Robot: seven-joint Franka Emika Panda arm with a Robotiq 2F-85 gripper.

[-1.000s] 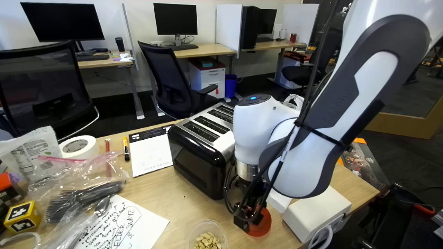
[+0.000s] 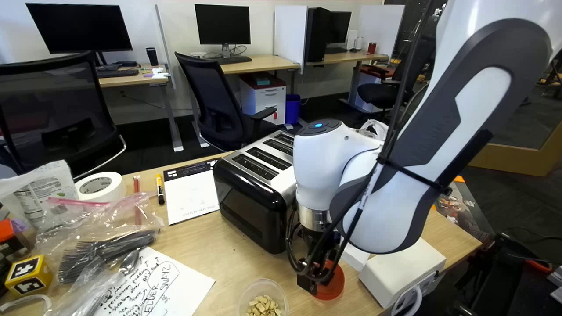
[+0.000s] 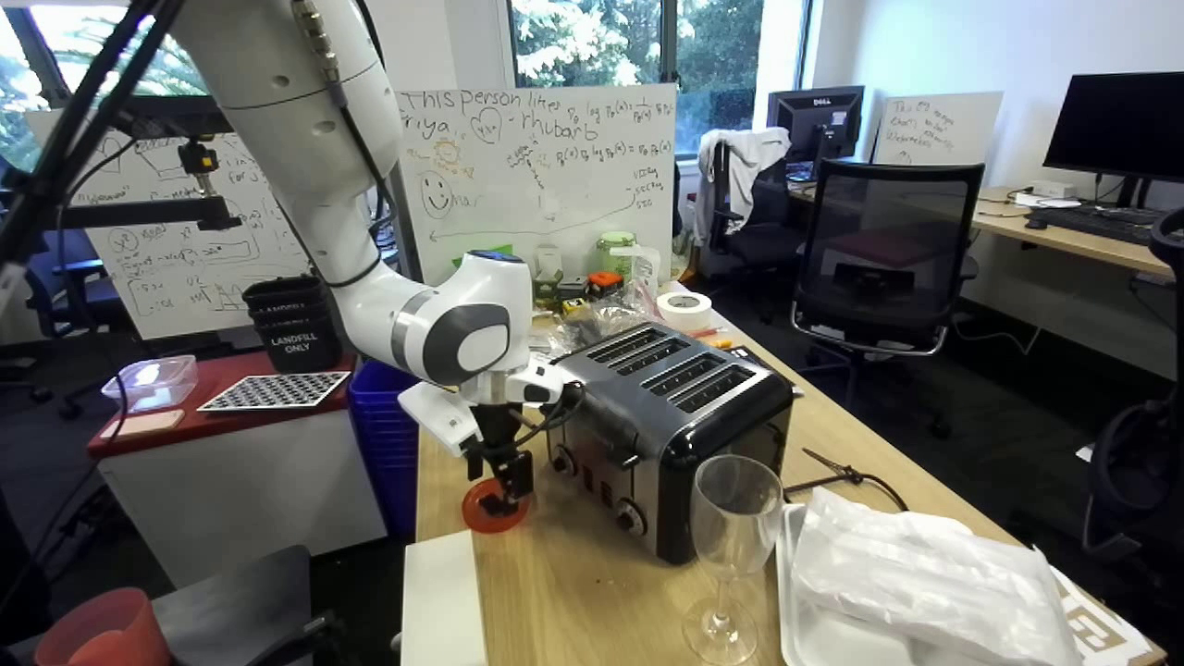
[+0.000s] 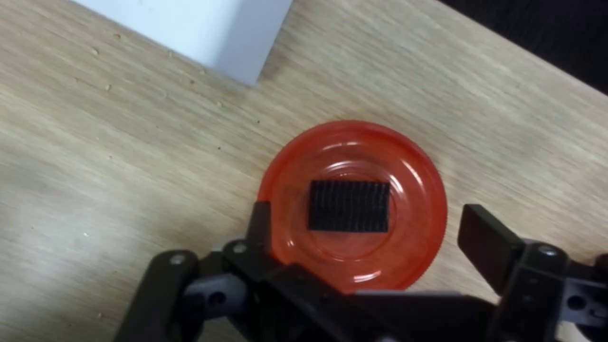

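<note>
A round red translucent dish (image 4: 414, 239) lies on the wooden table, and a small black ribbed block (image 4: 349, 206) rests near its middle. My gripper is open above the dish, one black finger (image 4: 260, 228) overlapping its left rim and the other finger (image 4: 490, 245) just right of it. Nothing is between the fingers. In the second exterior view my gripper (image 3: 501, 472) points down over the red dish (image 3: 479, 517), close beside the toaster. From the first exterior view, the arm and cables partly cover the dish (image 2: 333, 287), and the block cannot be made out.
The black and steel toaster (image 2: 253, 197) stands next to my gripper. A white box (image 2: 403, 268) lies on the other side. A cup of nuts (image 2: 263, 300) sits near the front; a wine glass (image 3: 733, 533) stands in front of the toaster in the second exterior view. Table edge (image 4: 527, 50) is close to the dish.
The arm has shifted very slightly, with its gripper still in the same place in the first exterior view. The dish, toaster and other objects have not moved.
</note>
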